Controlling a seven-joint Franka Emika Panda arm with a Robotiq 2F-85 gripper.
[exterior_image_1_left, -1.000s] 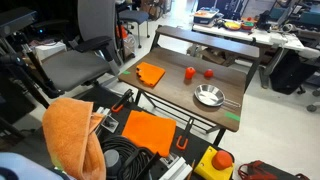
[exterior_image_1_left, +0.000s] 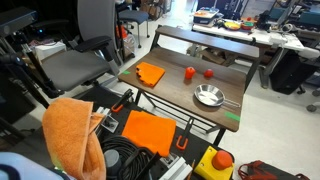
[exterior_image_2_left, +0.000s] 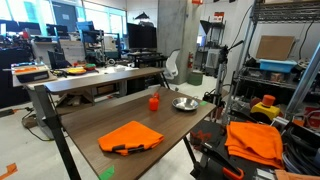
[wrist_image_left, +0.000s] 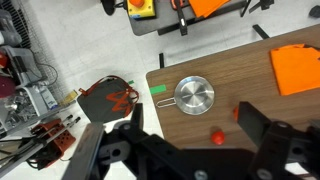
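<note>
On the brown wooden table (exterior_image_1_left: 175, 92) lies a round silver pan (exterior_image_1_left: 212, 95) with a thin handle, near the table's right end in exterior view 1. Behind it are a red cup-like object (exterior_image_1_left: 189, 73) and a smaller round red item (exterior_image_1_left: 208, 73). A folded orange cloth (exterior_image_1_left: 150, 74) rests toward the other end, with a dark strip along one edge in exterior view 2. My gripper is open and empty, its dark fingers spread wide high above the table. Between and beyond them the wrist view shows the pan (wrist_image_left: 194, 95). Neither exterior view clearly shows the gripper.
A second orange cloth (exterior_image_1_left: 148, 130) lies beside coiled black cable (exterior_image_1_left: 125, 157) in front of the table. Nearby sits a yellow box (exterior_image_1_left: 214, 164) with a red top. An office chair (exterior_image_1_left: 75, 65) stands at the table's left. Bare wood surrounds the pan.
</note>
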